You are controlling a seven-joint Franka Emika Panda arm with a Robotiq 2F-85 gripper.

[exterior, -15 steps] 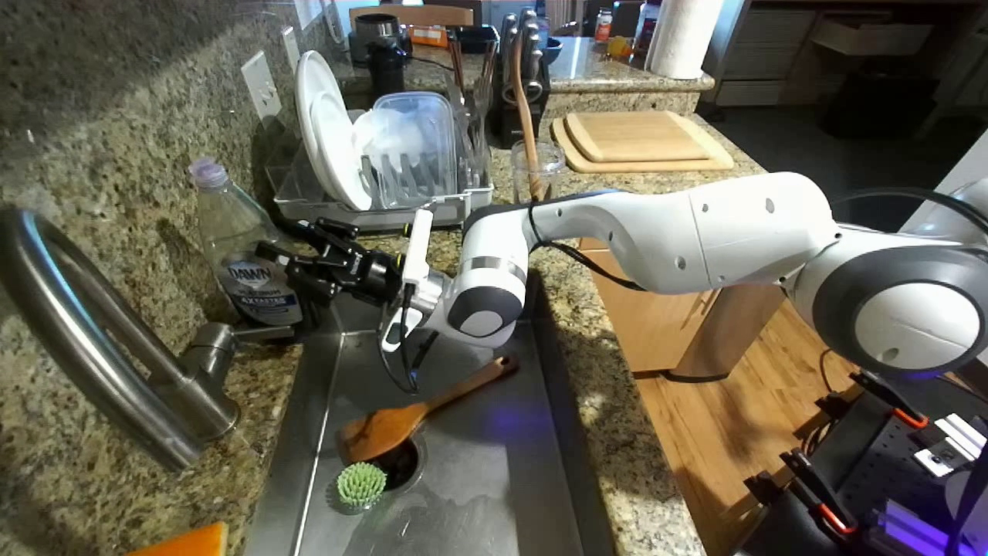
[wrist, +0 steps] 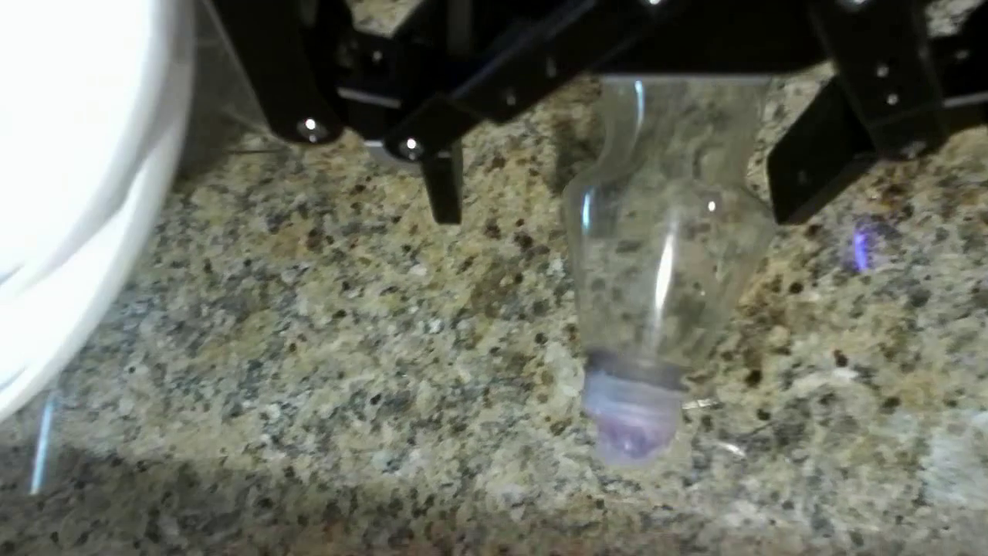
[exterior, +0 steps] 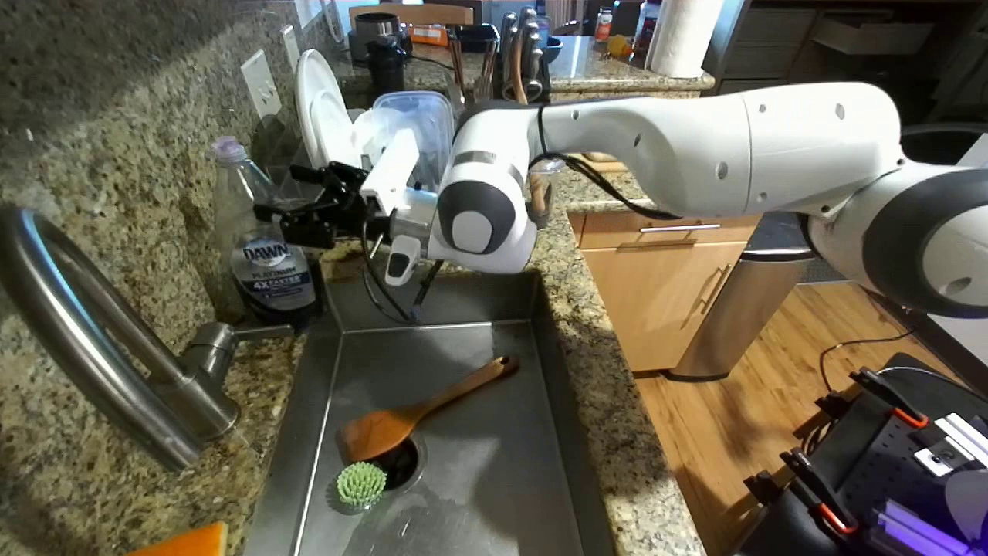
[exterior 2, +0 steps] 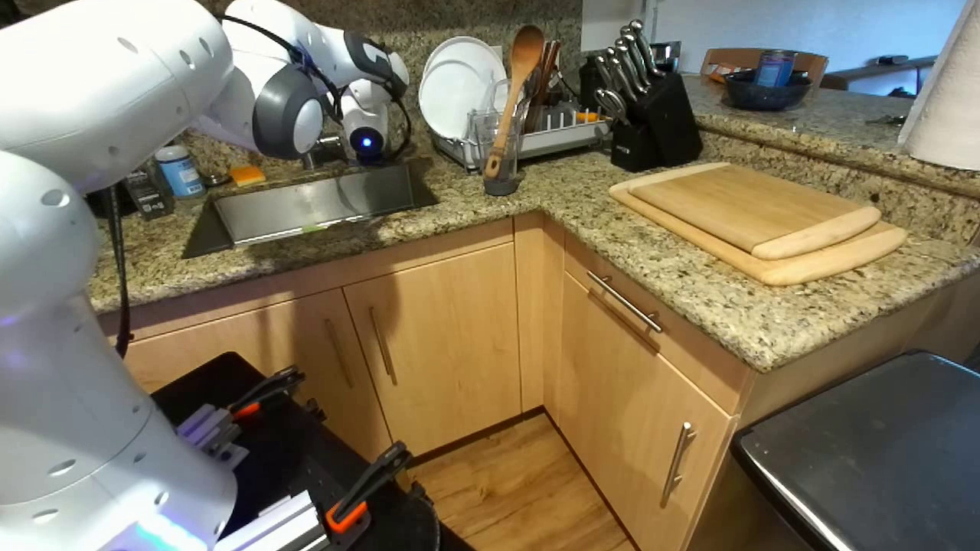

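A clear Dawn soap bottle [exterior: 268, 269] with a pale purple cap [exterior: 227, 148] stands in the back corner between the faucet and the dish rack, close to the granite wall. My gripper [exterior: 277, 194] is at the bottle's upper part, its black fingers open. In the wrist view the bottle's clear shoulder [wrist: 662, 259] lies between the two spread fingers. It sits nearer the right finger [wrist: 815, 171], with a wide gap to the left finger [wrist: 444, 190]. Whether the right finger touches the bottle, I cannot tell. Exterior view 2 hides the gripper behind the arm.
The sink [exterior: 482, 454] holds a wooden spatula [exterior: 398, 422] and a green scrub brush [exterior: 360, 485]. A curved faucet [exterior: 102, 343] stands left of it. White plates [exterior: 317, 111] in the rack are close to the gripper, filling the wrist view's left edge. Cutting boards [exterior 2: 753, 216] lie on the far counter.
My arm and gripper have risen, from the bottle's middle to its upper part. The bottle has shifted slightly right and stands more upright. The arm now covers the cutting boards in exterior view 1.
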